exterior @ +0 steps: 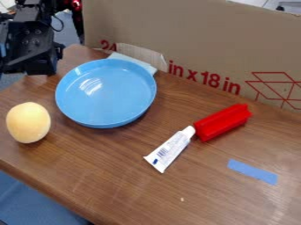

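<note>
A blue plate (106, 93) lies on the wooden table. Left of it, near the table's edge, sits a pale yellow round object (28, 122). A white tube (168, 151) lies right of centre, its cap end close to a red cylinder (221, 122). My black gripper (31, 59) is at the upper left, above the table left of the plate; its fingers are dark and hard to make out, so its opening cannot be told.
A cardboard box (200, 35) forms a wall along the back. A strip of blue tape (252, 172) lies at the right. The front centre of the wooden table (141, 193) is clear.
</note>
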